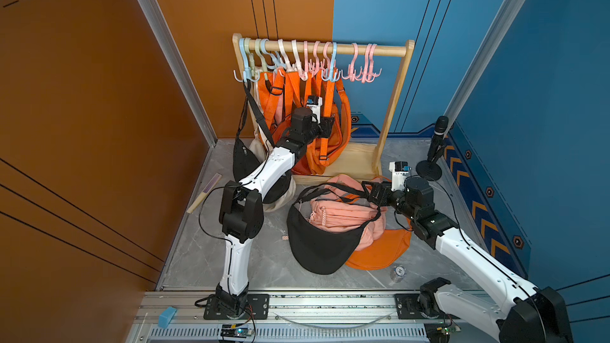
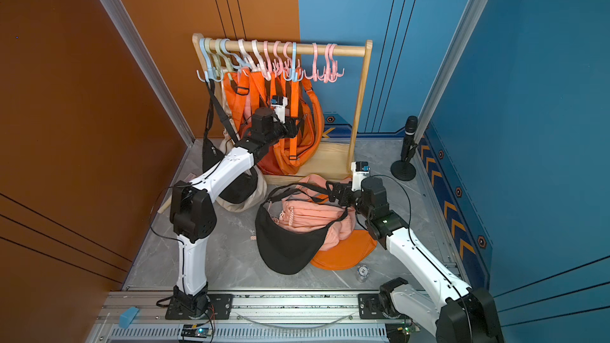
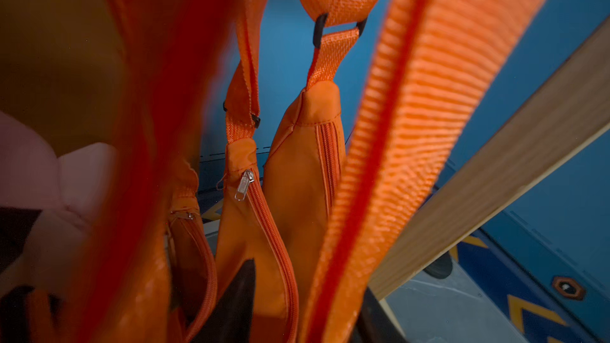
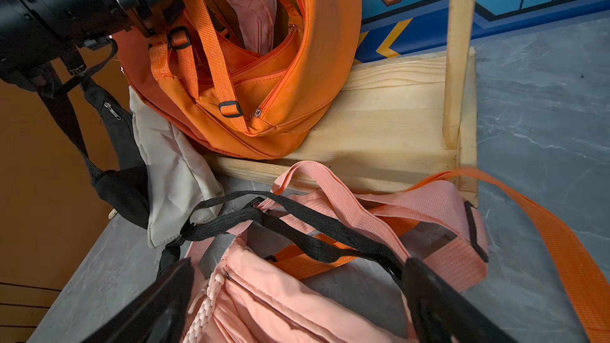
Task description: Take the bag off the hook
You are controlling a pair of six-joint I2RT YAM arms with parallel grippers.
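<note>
Orange bags [image 1: 340, 139] hang by straps from plastic hooks on the wooden rack [image 1: 397, 89], with pink and blue hooks [image 2: 293, 63] along its bar. My left gripper [image 1: 324, 127] is up among the orange straps. Its wrist view shows part-visible dark fingertips below a near orange strap [image 3: 419, 108], with more bags behind; whether the strap is between them is unclear. My right gripper [image 1: 375, 193] hovers over a pile of pink [image 4: 273, 285], black [image 1: 317, 247] and orange bags in front of the rack, its fingers apart.
A black and off-white bag [image 4: 171, 165] hangs at the rack's left. A microphone stand [image 1: 429, 168] is at the back right, a small can [image 1: 398, 272] at the front right. A wooden stick [image 1: 200, 197] lies at left.
</note>
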